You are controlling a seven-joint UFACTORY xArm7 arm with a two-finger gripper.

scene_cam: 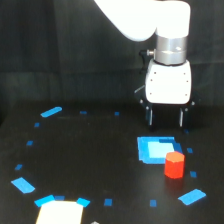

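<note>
My white gripper (166,117) hangs at the upper right, pointing down. Its two small dark fingers stand well apart, and nothing shows between them. Below it on the black table lies a blue square with a white middle (158,149). A red block (174,164) stands at that square's near right corner, apart from the gripper and lower in the view. At the bottom left, a pale cream block (60,212) is partly cut off by the frame's edge, with blue around its far side.
Blue tape strips (22,185) and small blue marks dot the black table (100,160). The table's middle and left hold nothing upright. A dark curtain (60,50) hangs behind.
</note>
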